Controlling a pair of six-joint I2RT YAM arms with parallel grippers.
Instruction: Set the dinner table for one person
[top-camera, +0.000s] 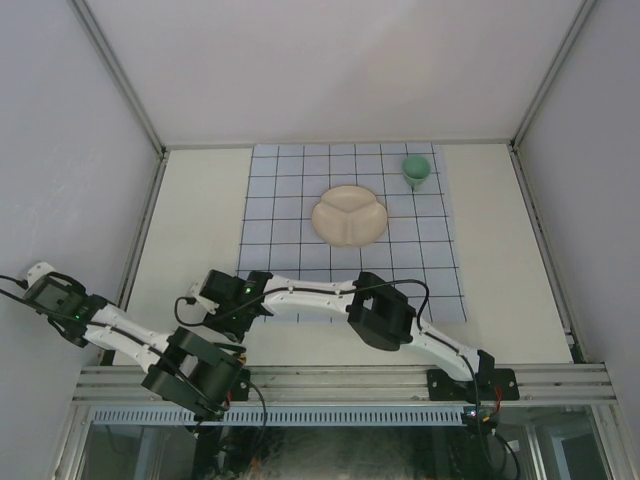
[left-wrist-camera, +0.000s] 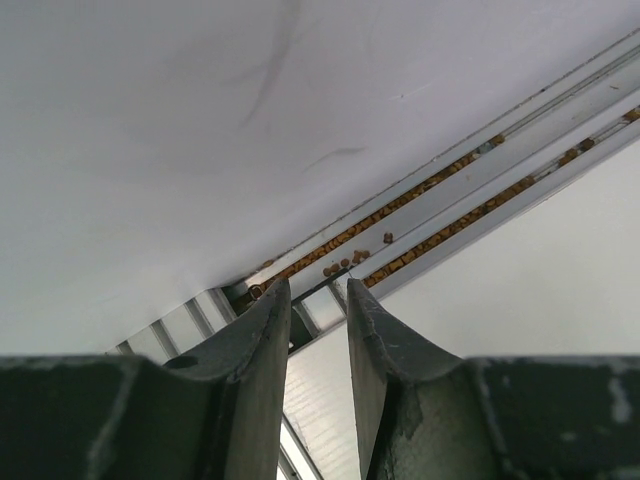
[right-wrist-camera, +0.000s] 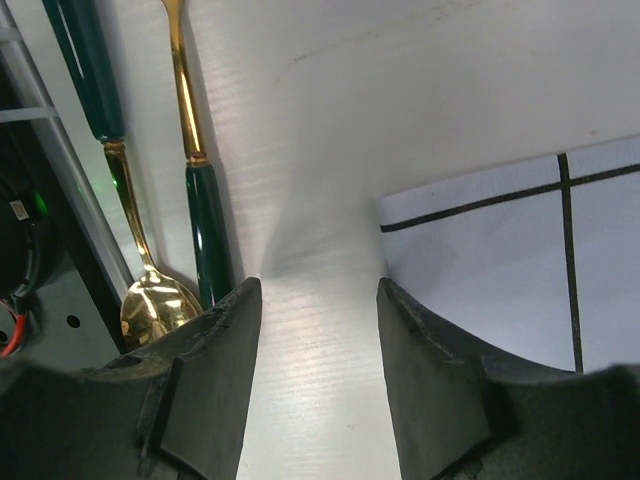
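Note:
A beige sectioned plate (top-camera: 349, 216) lies on the grid-patterned mat (top-camera: 290, 232), with a green cup (top-camera: 416, 169) at the mat's far right corner. In the right wrist view, a gold spoon (right-wrist-camera: 158, 305) with a dark green handle lies by the table edge. Beside it, another green-handled gold utensil (right-wrist-camera: 208, 232) lies roughly parallel, its far end out of frame. My right gripper is part open above bare table, between the utensils and the mat corner, holding nothing. My left gripper is part open and empty, over at the left wall.
The metal frame rail (top-camera: 330, 376) runs along the near edge, close to the utensils. My left arm (top-camera: 140, 340) crosses the near left corner. Bare table lies left and right of the mat.

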